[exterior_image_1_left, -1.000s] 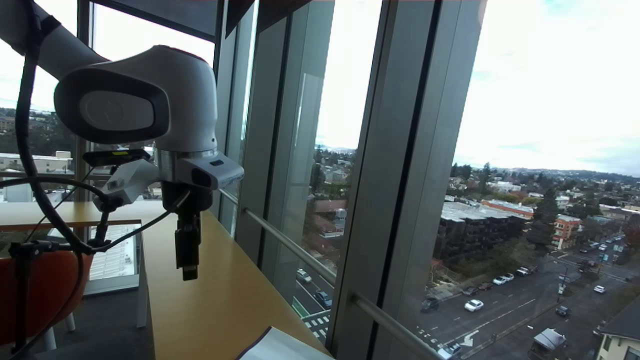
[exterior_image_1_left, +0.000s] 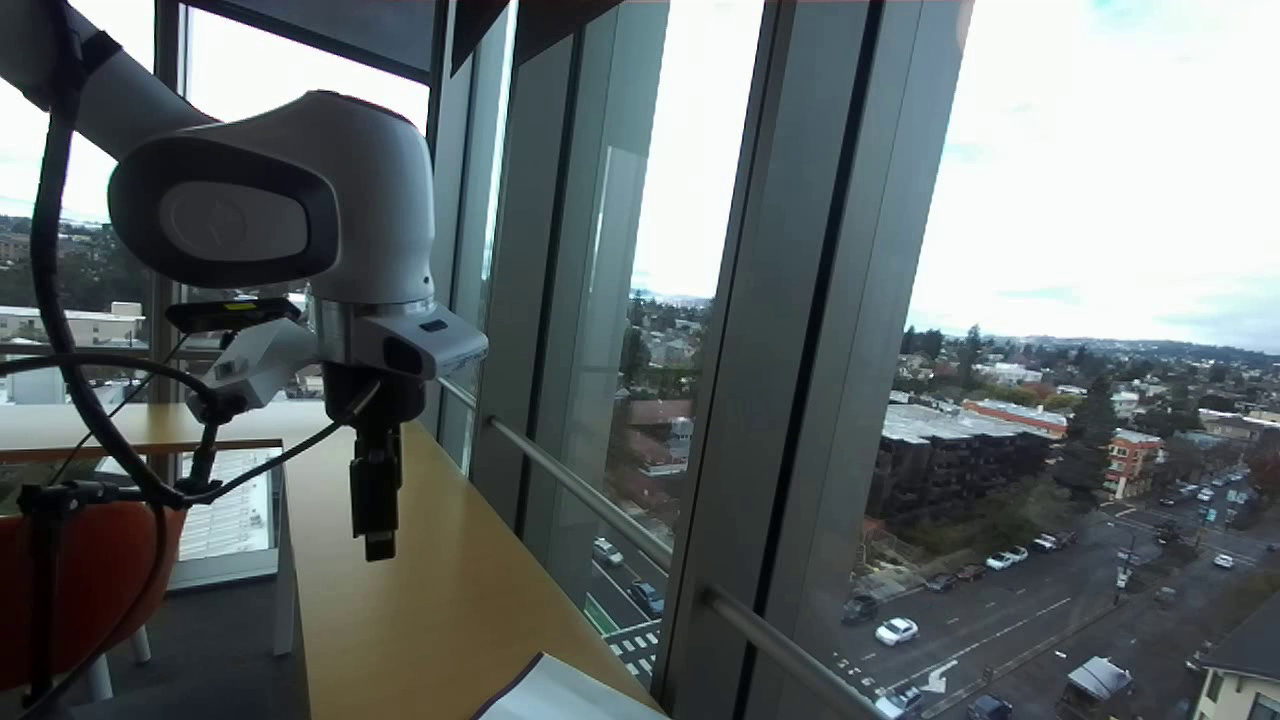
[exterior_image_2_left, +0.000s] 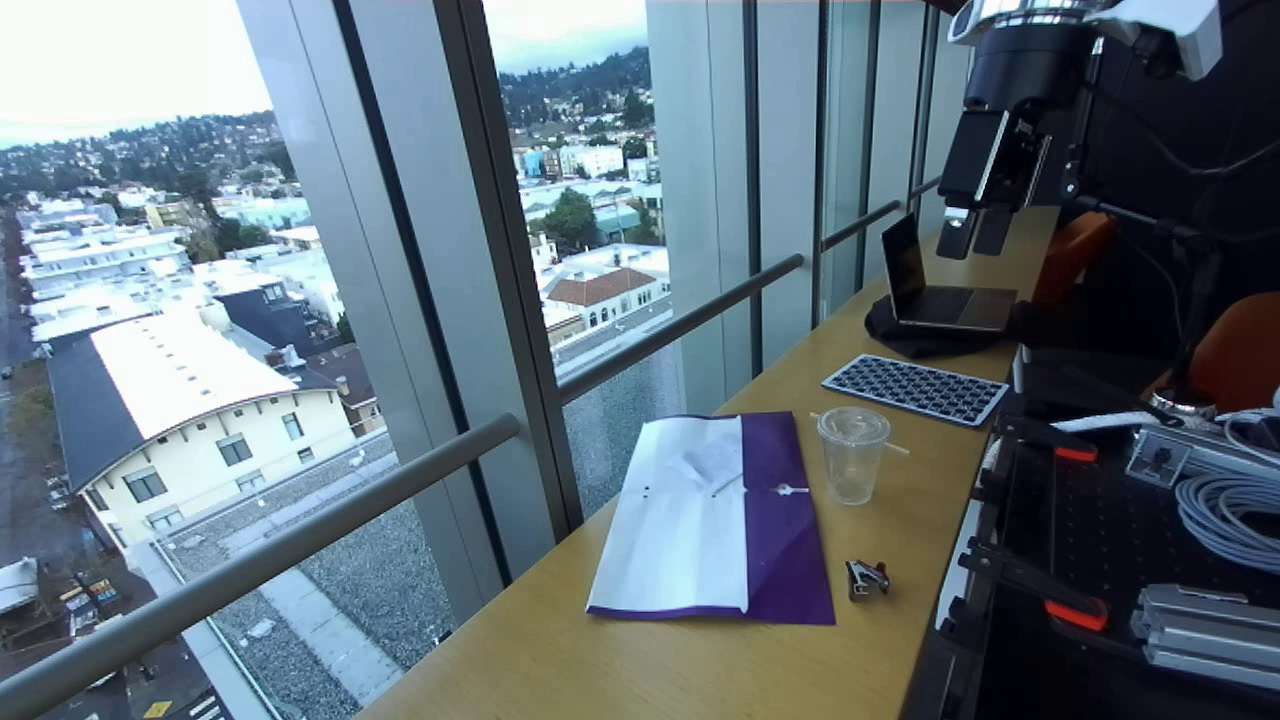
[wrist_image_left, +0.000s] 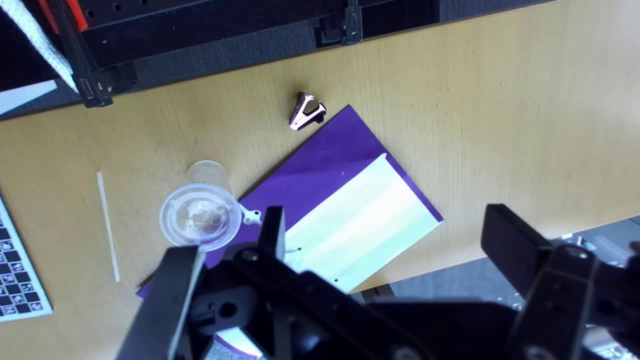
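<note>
High over the wooden table, my gripper stands open, its fingers wide apart and nothing between them. In exterior view 2 the gripper (exterior_image_2_left: 974, 232) hangs at the upper right, well clear of the tabletop. A purple folder (exterior_image_2_left: 792, 564) with white paper lies flat near the window side. Beside it stands a clear plastic cup (exterior_image_2_left: 853, 462), upright and lidded. A small metal staple remover (wrist_image_left: 307, 112) rests by the folder's corner. In the wrist view a thin white straw-like stick (wrist_image_left: 108, 225) lies left of the cup. My gripper parts hide some of the folder.
Farther along the table are a white-framed keyboard (exterior_image_2_left: 918, 388) and an open laptop (exterior_image_2_left: 954, 306). A metal rail (exterior_image_2_left: 672, 330) runs along the windows. Clamps and a black surface (exterior_image_2_left: 1080, 540) border the opposite edge. Bare wood (wrist_image_left: 516, 108) is free at the wrist view's right.
The arm and gripper have not visibly moved. Only cars on the street outside have shifted.
</note>
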